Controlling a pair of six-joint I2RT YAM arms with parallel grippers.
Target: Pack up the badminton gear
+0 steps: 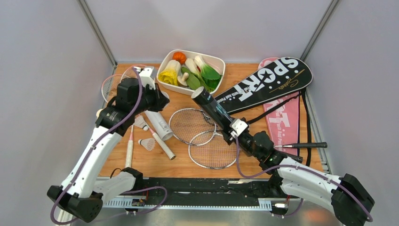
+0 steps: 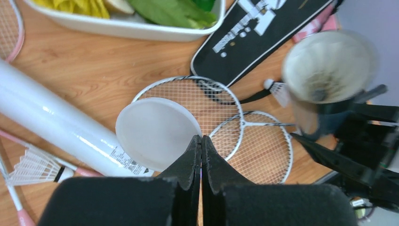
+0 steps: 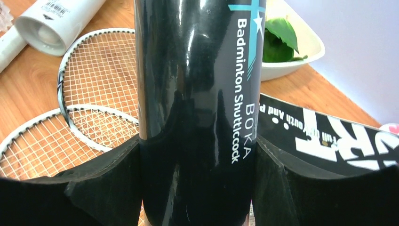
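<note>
My right gripper (image 1: 231, 132) is shut on the black shuttlecock tube (image 3: 197, 94), which is tilted, its end with a dark interior toward the middle. My left gripper is raised at the upper left, its fingertips at a round white lid (image 2: 157, 132); whether it grips the lid cannot be told for sure. A white tube (image 1: 157, 122), shuttlecocks (image 1: 147, 143), white rackets (image 1: 211, 165) and pink rackets (image 1: 108, 87) lie on the table. The black racket bag (image 1: 263, 87) lies over a pink bag (image 1: 284, 132).
A white bin (image 1: 164, 84) of vegetables stands at the back. Bare wood (image 1: 197, 172) shows at the front and between the bin and bag.
</note>
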